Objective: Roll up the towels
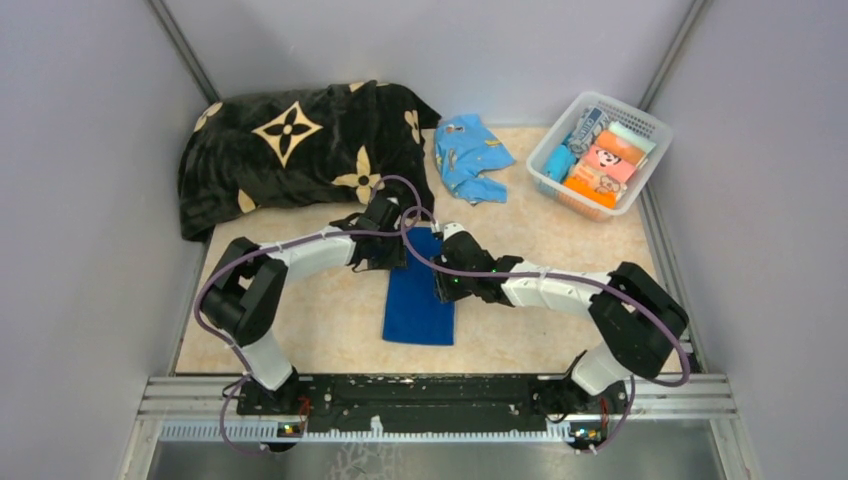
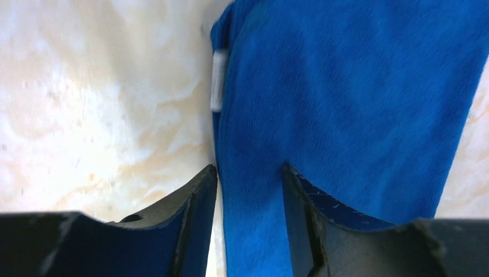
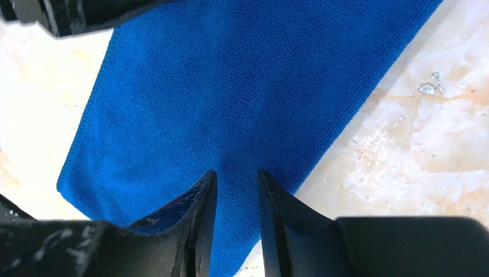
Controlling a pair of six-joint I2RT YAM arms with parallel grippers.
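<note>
A dark blue towel (image 1: 418, 315) lies flat on the table as a long narrow rectangle. My left gripper is part open over the towel's left edge, one finger (image 2: 196, 213) beside that edge and the other above the cloth. A white tag (image 2: 218, 81) shows on the same edge. On the right side of the towel, my right gripper is part open above the cloth near its right edge. Neither gripper has cloth visibly pinched between its fingers. Both arms hide parts of the towel's upper half in the top view.
A black patterned blanket (image 1: 310, 140) covers the back left. A crumpled light blue cloth (image 1: 468, 155) lies behind the towel. At the back right stands a white basket (image 1: 545, 155) of rolled towels. Bare table (image 1: 310, 330) shows to the left and right of the towel.
</note>
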